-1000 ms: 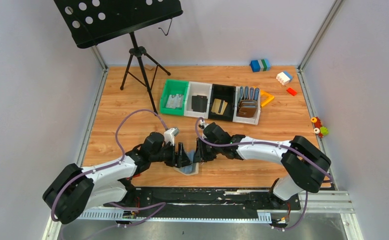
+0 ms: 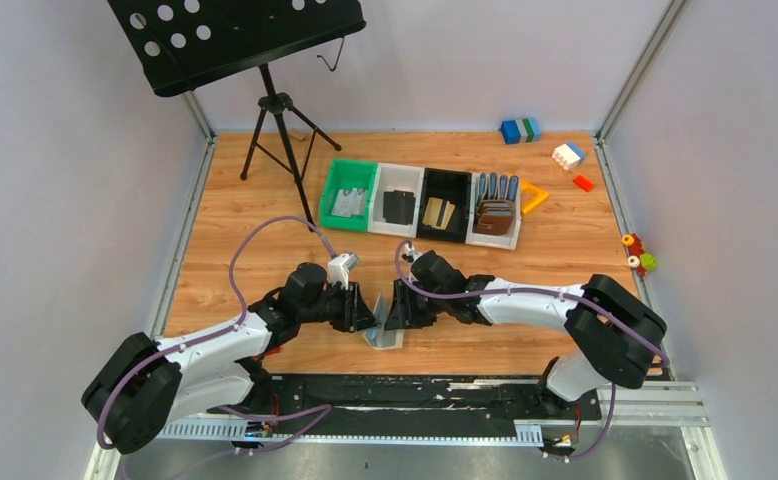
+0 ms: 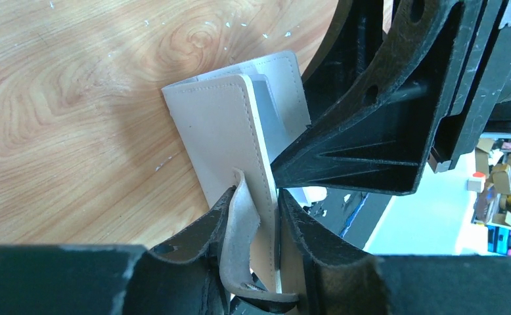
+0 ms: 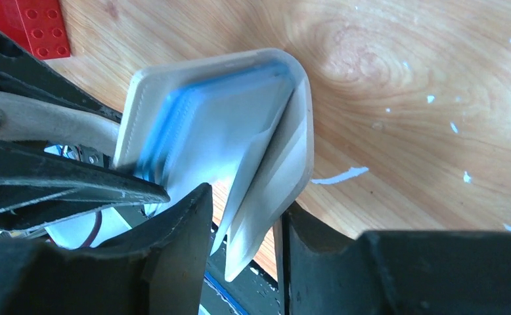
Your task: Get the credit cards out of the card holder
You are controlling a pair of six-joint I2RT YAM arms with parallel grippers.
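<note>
A white card holder is between my two grippers at the front middle of the table. In the left wrist view its white cover stands with a flap at the fingertips of my left gripper. My right gripper reaches into it from the right. In the right wrist view the holder shows clear bluish sleeves and a loose white flap between the fingers of my right gripper, which are apart. Whether cards are inside is unclear.
Four bins with cards and other items stand at the back. A music stand is at the back left, loose bricks at the back right. A red brick lies near the holder.
My right gripper has shifted slightly toward the front of the table, and the holder appears a little more upright between the grippers. The left arm has barely moved.
</note>
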